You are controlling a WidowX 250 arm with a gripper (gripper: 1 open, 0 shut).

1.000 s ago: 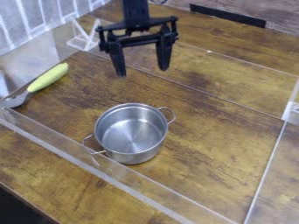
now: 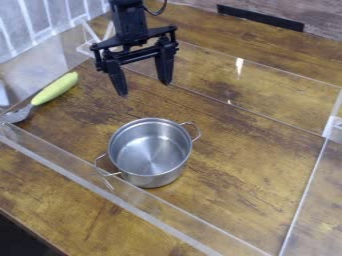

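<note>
My black gripper [image 2: 142, 76] hangs open over the back-left of the wooden table, above and behind a steel pot, with nothing between its fingers. The pot [image 2: 150, 153] with two wire handles stands empty in the front middle. A yellow-green banana-like object [image 2: 55, 89] lies at the left, left of and lower than the gripper.
A metal utensil [image 2: 16, 112] lies beside the yellow object at the left edge. Clear plastic panels edge the work area at front, left and right. The wooden table [image 2: 254, 170] is bare on the right.
My gripper has moved left and a little downward in the view, toward the side with the yellow object. The pot and other objects have not moved.
</note>
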